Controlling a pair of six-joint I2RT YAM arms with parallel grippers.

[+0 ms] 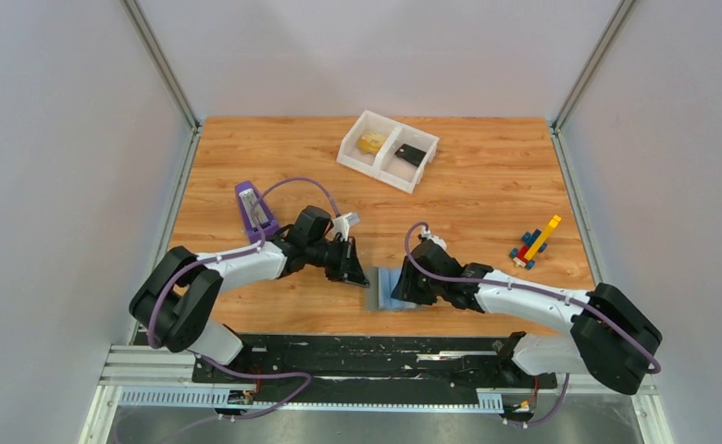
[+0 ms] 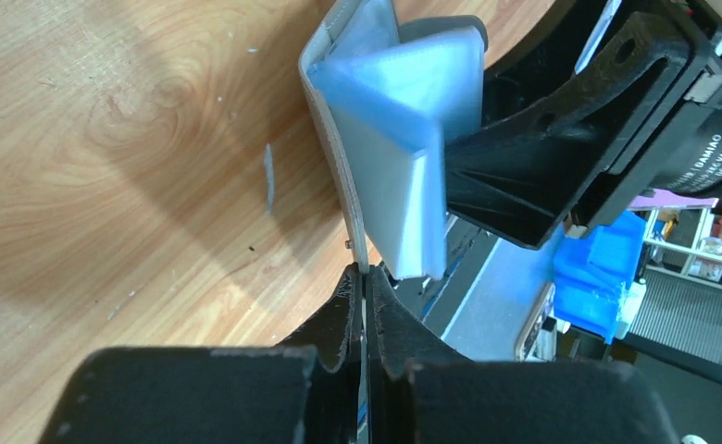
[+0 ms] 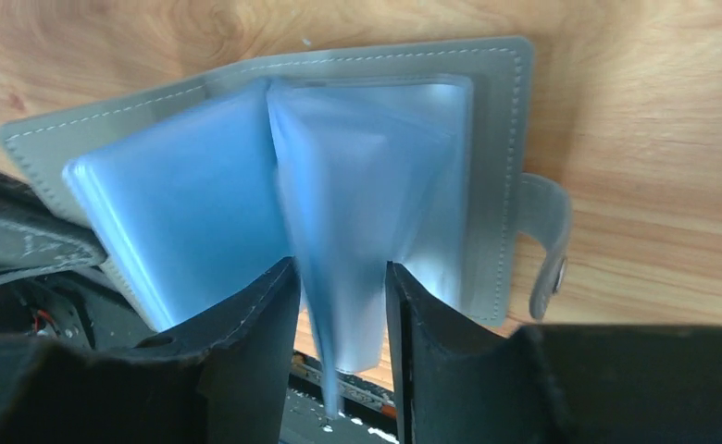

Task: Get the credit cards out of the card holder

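Note:
The grey card holder (image 1: 371,298) lies spread near the table's front edge, with blue sleeve pages (image 3: 181,203) inside its cover. In the left wrist view, my left gripper is shut on the thin edge of the grey cover (image 2: 334,139), which stands tilted up. Between the parted fingers of my right gripper rises a bent, blurred sleeve page (image 3: 348,194), with space left around it. At the cover's far end sits a strap with a snap (image 3: 547,231). I cannot make out any separate credit card.
A white two-part tray (image 1: 377,176) with a yellow item and a black item stands at the back. To the left is a purple holder (image 1: 263,222); toy blocks (image 1: 530,245) lie at the right. Between them are the card holder and my two grippers.

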